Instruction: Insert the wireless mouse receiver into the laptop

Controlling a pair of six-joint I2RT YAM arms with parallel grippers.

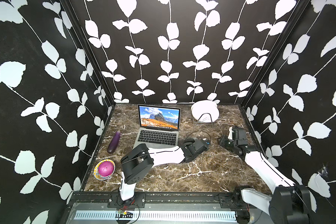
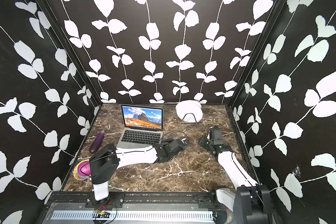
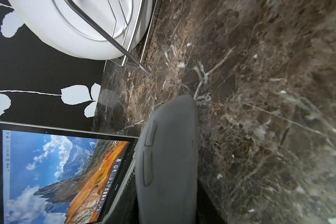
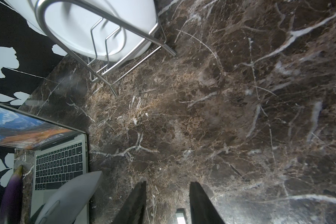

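Note:
My left gripper (image 1: 204, 143) holds a grey mouse (image 3: 166, 160), large in the left wrist view, right of the open laptop (image 1: 156, 137). The laptop screen shows a mountain wallpaper. My right gripper is part open above the table at the right, with nothing visible between its fingers. A small object with a pale top, likely the receiver (image 4: 180, 216), lies below the gap between those fingers at the bottom edge of the right wrist view.
A wire rack (image 4: 138, 29) with white plates (image 2: 188, 110) stands at the back right. An eggplant (image 1: 113, 141) and a bowl (image 1: 97, 171) with a pink item are at the left. The table between right gripper and rack is clear.

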